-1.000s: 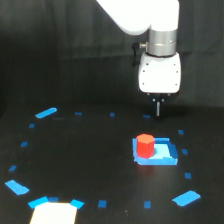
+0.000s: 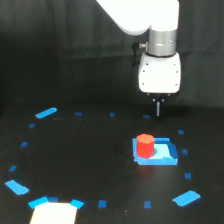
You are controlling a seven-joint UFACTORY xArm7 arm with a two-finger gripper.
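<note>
My white gripper point(image 2: 157, 108) points down above the dark table, behind the tray as the camera sees it. Its dark fingers are tiny and blurred, so how the fingers stand is hard to make out, and no object shows at their tips. A red block point(image 2: 146, 146) with a six-sided outline is at the left part of a light-blue tray point(image 2: 168, 158). The gripper is apart from both. Whether the block rests on the tray's floor or against its left wall cannot be told.
Several small blue marks point(image 2: 102, 204) dot the table, with larger light-blue strips near its corners, such as a strip point(image 2: 46, 113) at far left. A cream object point(image 2: 53, 213) is cut off at the bottom edge. The table's middle left is clear.
</note>
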